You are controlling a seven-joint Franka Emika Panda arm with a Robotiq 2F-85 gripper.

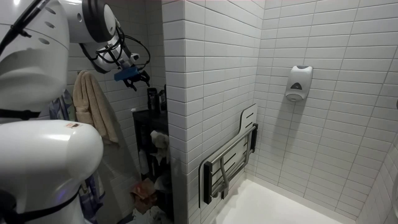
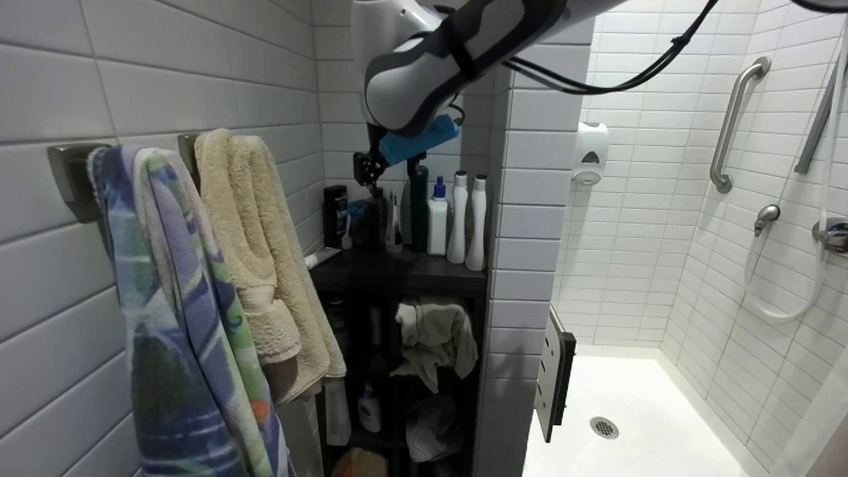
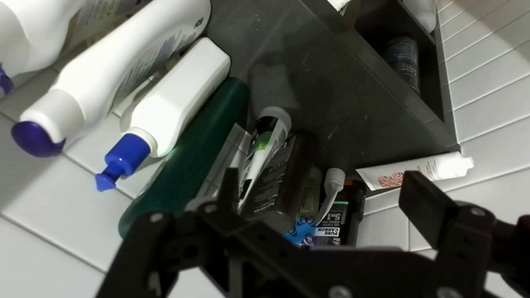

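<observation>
My gripper is open, its two black fingers spread wide with nothing held between them. In the wrist view, a dark brown bottle, a black carton-like bottle and a small white tube standing on its cap show in the gap, beyond the fingertips. A black and white tube stands close to the left finger, and a white tube lies flat near the right one. Seen from outside, the gripper hangs above the top of the black shelf, over the left and middle bottles.
Along the shelf's right side stand a dark green bottle, a blue-topped white bottle and tall white bottles. A tiled wall edge borders that side. Towels hang at the left. Bare shelf top shows in front of the bottles.
</observation>
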